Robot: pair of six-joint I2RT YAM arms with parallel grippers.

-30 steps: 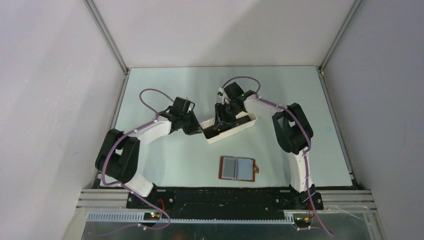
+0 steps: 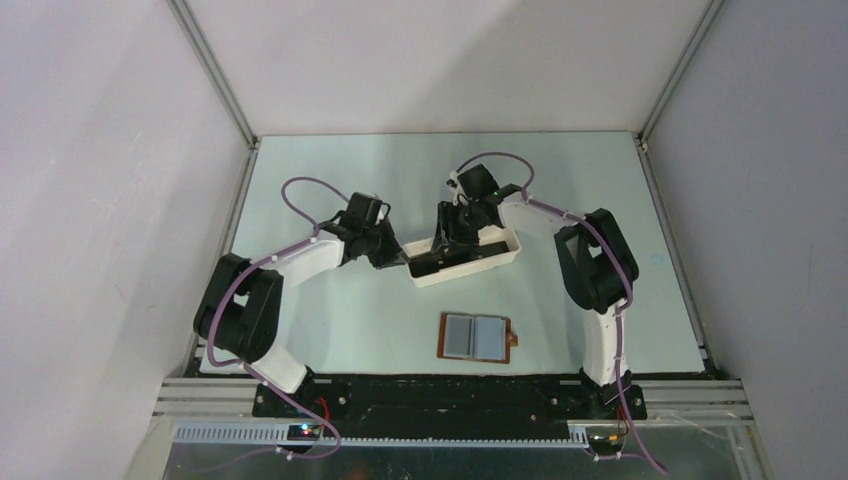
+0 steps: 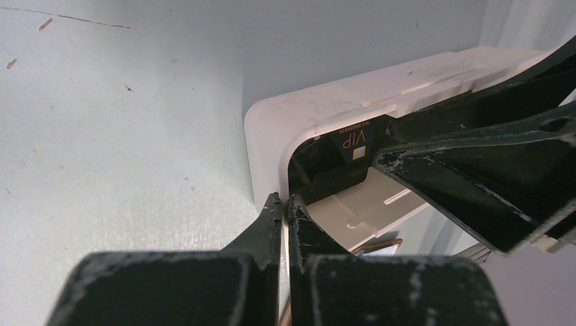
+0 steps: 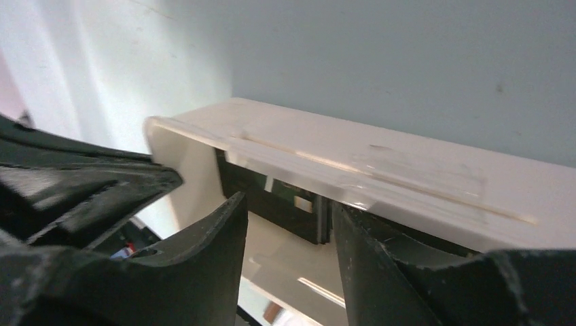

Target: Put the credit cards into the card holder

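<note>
A white box (image 2: 485,264) holds black cards, one marked VIP (image 3: 333,163) in the left wrist view. My left gripper is shut at the box's rounded end wall; whether the thin wall is between its fingers is unclear. My right gripper is over the box, fingers apart, with black cards (image 4: 272,193) seen between and beyond them. Its fingertips reach in under the near rim; whether they touch a card I cannot tell. The card holder (image 2: 475,338), brown with clear sleeves, lies open in front of the box.
The two arms come in from either side and their grippers are close together at the box. The table (image 2: 350,320) is clear around the holder and at the back. Walls enclose the sides and rear.
My right gripper has shifted slightly to the right over the last second, and the box has moved a little rightward too. My left gripper has barely moved.
</note>
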